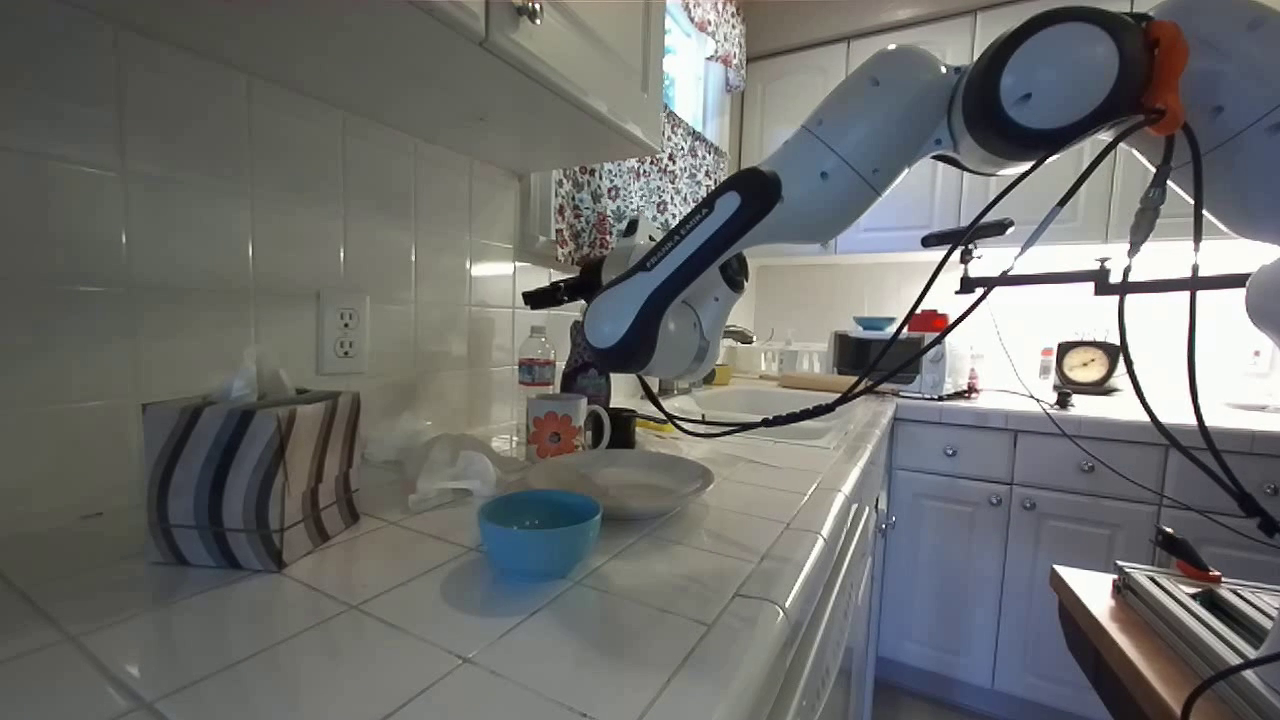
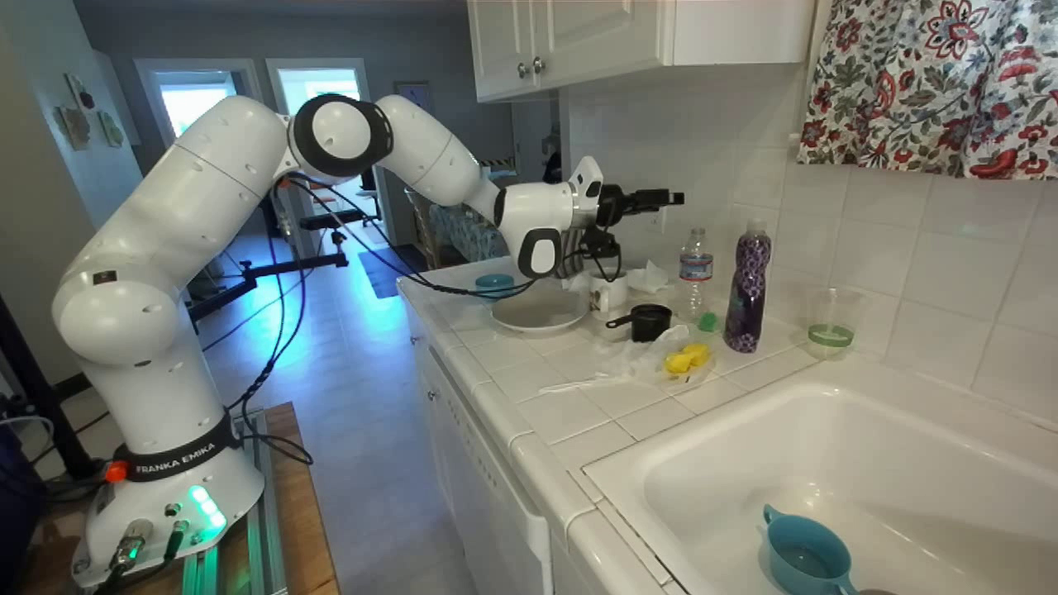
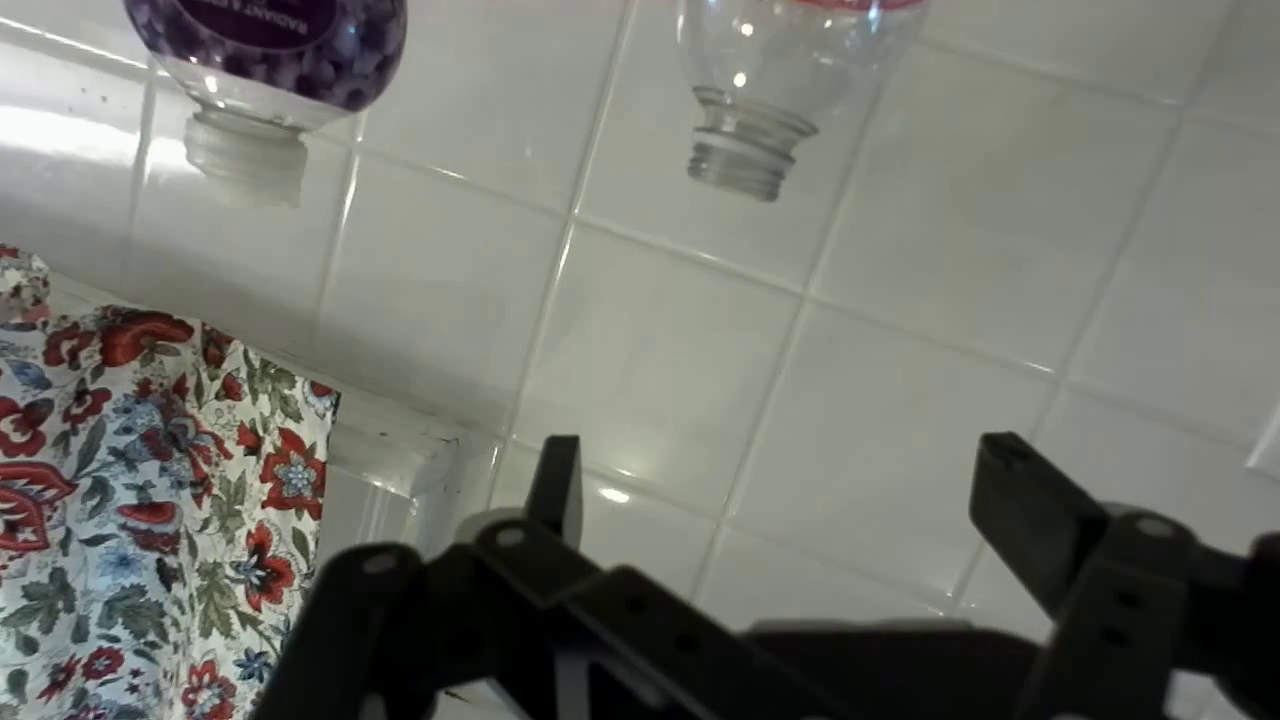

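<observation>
My gripper is open in the wrist view, with only wall tiles behind the gap between its dark fingers. In the second exterior view the gripper (image 2: pixel 679 198) reaches out level above the counter, pointing toward the tiled wall. Below it on the counter stand a clear water bottle (image 2: pixel 696 273) and a purple soap bottle (image 2: pixel 748 287). The necks of the water bottle (image 3: pixel 750 144) and the soap bottle (image 3: pixel 258 126) enter the wrist view from the top, apart from the fingers. A flowered mug (image 1: pixel 555 426) sits by the wall.
A grey plate (image 1: pixel 654 480) and a blue bowl (image 1: pixel 540 528) lie nearer the striped tissue box (image 1: pixel 258 480). A black small pot (image 2: pixel 650 322) and yellow object (image 2: pixel 686 359) are by the sink (image 2: pixel 684 476), which holds a teal cup (image 2: pixel 808 550). A curtain (image 3: pixel 156 480) hangs close to the gripper.
</observation>
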